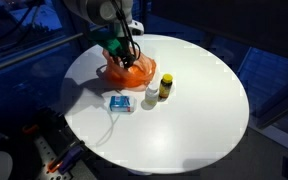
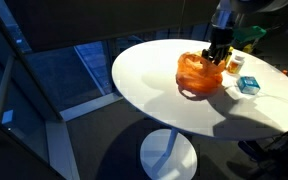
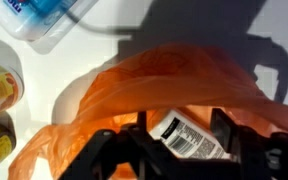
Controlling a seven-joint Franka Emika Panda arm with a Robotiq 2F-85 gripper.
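An orange bag (image 1: pixel 139 72) stands on the white table with its mouth up, also visible as the orange bag (image 2: pixel 198 78) in the second exterior view. My gripper is at the bag's opening, pointing down into it. Its fingers (image 3: pixel 222 122) are apart in the wrist view. A white, barcode-labelled item (image 3: pixel 187 136) shows in the bag between and beyond the fingertips; I see no clear contact with it. A fold of orange film crosses in front of the fingers. In the exterior views the fingertips are hard to make out.
Near the bag stand a white bottle (image 1: pixel 152 94) and a dark bottle with a yellow cap (image 1: pixel 165 86). A blue-and-white package (image 1: pixel 121 103) lies closer to the robot's base. Much of the white table (image 1: pixel 199 115) beyond them is bare.
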